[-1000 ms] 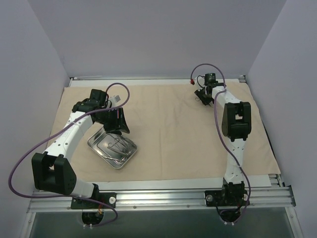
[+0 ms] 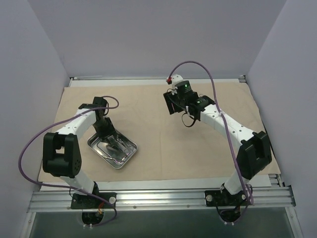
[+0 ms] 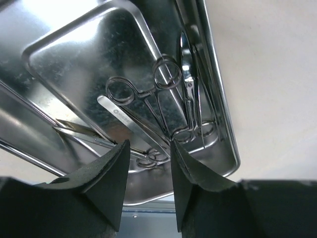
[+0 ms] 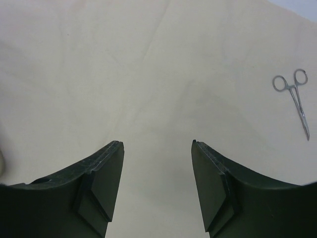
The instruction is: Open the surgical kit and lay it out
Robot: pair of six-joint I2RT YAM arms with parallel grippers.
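In the left wrist view, my left gripper is open above the metal tray (image 3: 225, 106). Between and ahead of its fingertips lies a flat-handled tool (image 3: 130, 122), with a ring-handled clamp (image 3: 143, 93) crossing beside it. More ring-handled instruments (image 3: 189, 94) are bunched along the tray wall, and a slim pointed one (image 3: 84, 135) lies toward the other side. Over bare cloth my right gripper hangs open and empty. A single clamp (image 4: 292, 87) rests on that cloth, well off to the gripper's right in the right wrist view.
Beige cloth (image 2: 143, 148) covers the table and its middle is clear. The tray (image 2: 130, 156) sits at the left of it. Purple cables (image 2: 228, 134) arch over both arms.
My right arm has swung from the far right corner back toward the middle, away from the laid-out clamp. The left gripper has shifted slightly left and nearer the front, over the tray.
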